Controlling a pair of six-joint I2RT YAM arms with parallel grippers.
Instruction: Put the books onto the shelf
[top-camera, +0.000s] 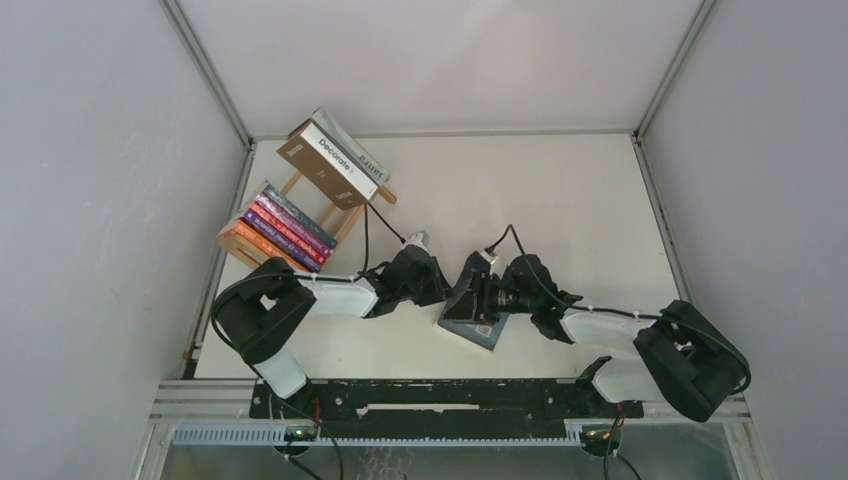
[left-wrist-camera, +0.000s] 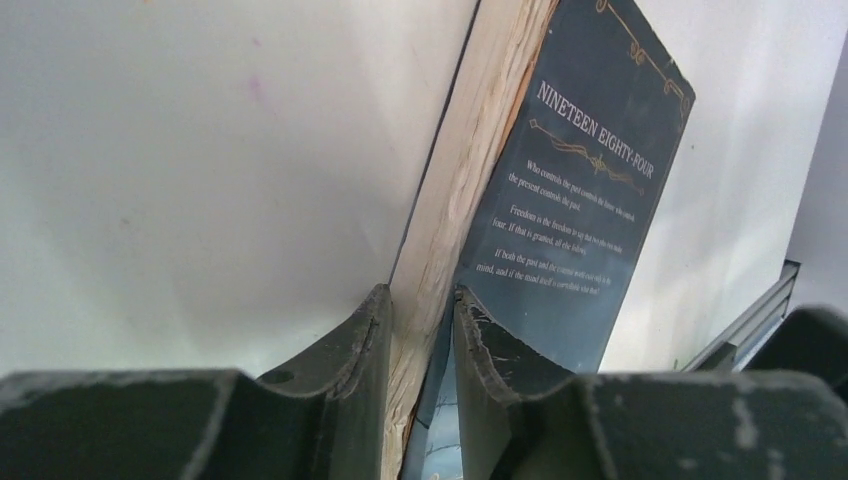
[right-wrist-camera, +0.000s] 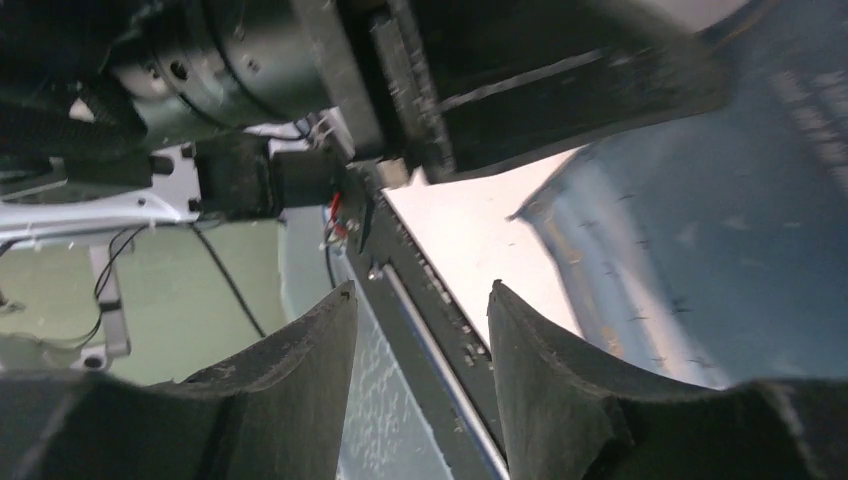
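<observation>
A dark blue book titled Nineteen Eighty-Four (left-wrist-camera: 580, 200) lies angled at the table's front middle, partly under both arms (top-camera: 488, 334). My left gripper has its fingers on either side of the book's pale page edge, partly closed; whether it grips firmly is unclear. My right gripper stands part open above the front corner of the book, with nothing seen between its fingers; its view is blurred.
At the back left, a wooden rack holds upright coloured books (top-camera: 280, 225), with boxed files such as Decorate (top-camera: 340, 160) behind. The back and right of the table (top-camera: 580, 190) are otherwise clear.
</observation>
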